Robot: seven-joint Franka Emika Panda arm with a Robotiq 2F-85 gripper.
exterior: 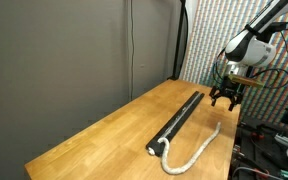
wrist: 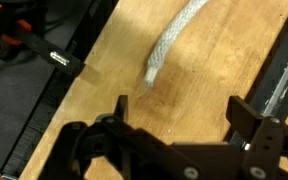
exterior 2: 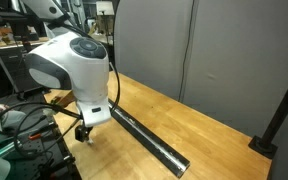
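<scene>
A white rope [exterior: 192, 160] lies on the wooden table in a loose curve. One end rests against the near end of a long black bar [exterior: 176, 122], and the other reaches toward the arm. In the wrist view that free rope end [wrist: 152, 72] lies just beyond the fingertips, near the middle of the picture. My gripper is open above the table, its fingers wide apart, with bare wood between them. From the side, the gripper [exterior: 223, 101] hangs low over the tabletop, a little past the rope's end. The arm hides most of the rope in exterior view 2.
The black bar [wrist: 282, 75] runs along the right of the wrist view. A dark mount with a black clamp-like part [wrist: 64, 60] borders the table at left. The wide tabletop [exterior: 104, 135] beyond the bar is clear, up to the grey partition [exterior: 54, 75].
</scene>
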